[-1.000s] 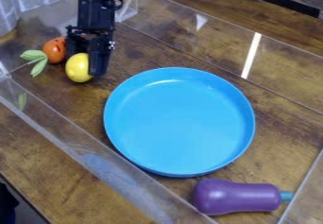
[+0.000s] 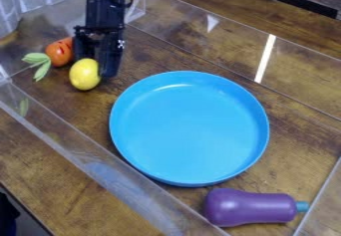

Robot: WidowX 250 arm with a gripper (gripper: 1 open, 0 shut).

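Note:
My black gripper (image 2: 99,55) reaches down at the upper left, its fingers around or just behind a yellow lemon-like object (image 2: 84,76); whether they touch it is unclear. An orange carrot (image 2: 59,51) with pale green leaves (image 2: 36,65) lies just left of the gripper. A large blue plate (image 2: 189,128) rests to the right of the yellow object, and a purple eggplant (image 2: 249,207) lies at the bottom right.
Clear plastic walls border the wooden surface (image 2: 193,46) along the left and right. Bare wood lies above the plate.
The gripper has shifted slightly, and the yellow object sits a little nearer the front and appears less covered by the fingers.

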